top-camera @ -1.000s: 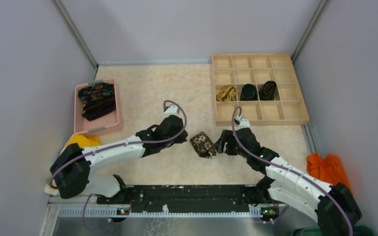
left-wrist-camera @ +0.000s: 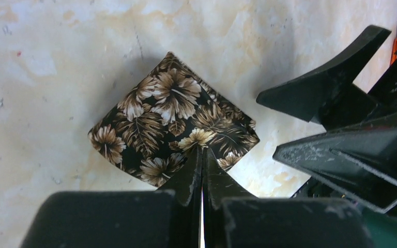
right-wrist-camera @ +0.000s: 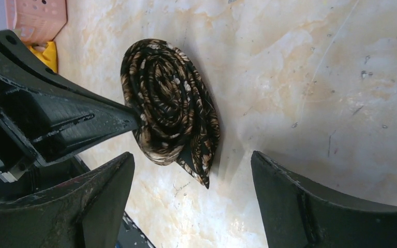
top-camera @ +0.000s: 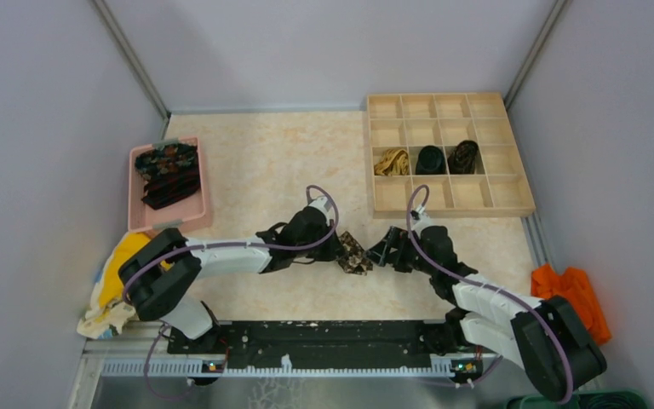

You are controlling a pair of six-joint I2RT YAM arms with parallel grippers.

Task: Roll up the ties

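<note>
A rolled tie (top-camera: 355, 258), black with brown and cream flowers, stands on edge between my two grippers near the table's middle. Its spiral end (right-wrist-camera: 163, 90) faces the right wrist view, with a pointed tail at the bottom. My left gripper is shut, its tips against the roll's left side; nothing shows between its fingers. On the other side, my right gripper has its fingers spread apart, with bare table between them and the roll a little beyond. The left wrist view shows those right fingers (left-wrist-camera: 336, 155) clear of the fabric.
A wooden organizer (top-camera: 383, 198) at the back right holds several rolled ties in one row. The pink basket (top-camera: 206, 192) at the left has folded dark ties. Yellow cloth (top-camera: 119, 268) and orange cloth (top-camera: 570, 294) lie at the sides. Table behind the roll is clear.
My left gripper has come right and down from clear of the roll to its left side, moving slightly toward the front. The right gripper has shifted only a little. The roll stays about in place.
</note>
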